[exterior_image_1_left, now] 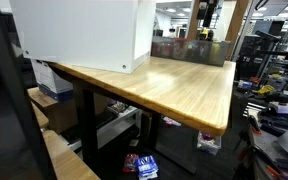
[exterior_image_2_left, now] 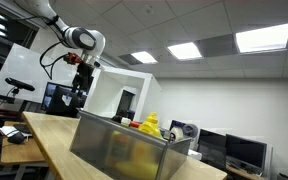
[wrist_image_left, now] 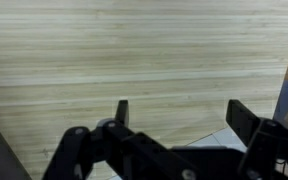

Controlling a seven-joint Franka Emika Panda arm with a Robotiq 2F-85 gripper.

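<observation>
My gripper shows at the bottom of the wrist view, its two dark fingers set wide apart. It is open, with only bare wood in the gap. Below it lies the light wooden tabletop (wrist_image_left: 144,60). From the second exterior view, the white arm reaches in from the upper left and the gripper (exterior_image_2_left: 77,101) hangs above the table's far part. A grey bin (exterior_image_2_left: 119,145) stands on that table, with a yellow object (exterior_image_2_left: 151,125) and other items showing over its rim. In the first exterior view, the gripper (exterior_image_1_left: 205,33) appears small at the top.
A large white box-like panel (exterior_image_1_left: 89,30) stands on the table's left part in the first exterior view. The tabletop (exterior_image_1_left: 184,85) in front of it is clear. Under the table, blue and red packets (exterior_image_1_left: 146,167) lie on the floor. Monitors (exterior_image_2_left: 246,150) stand behind the bin.
</observation>
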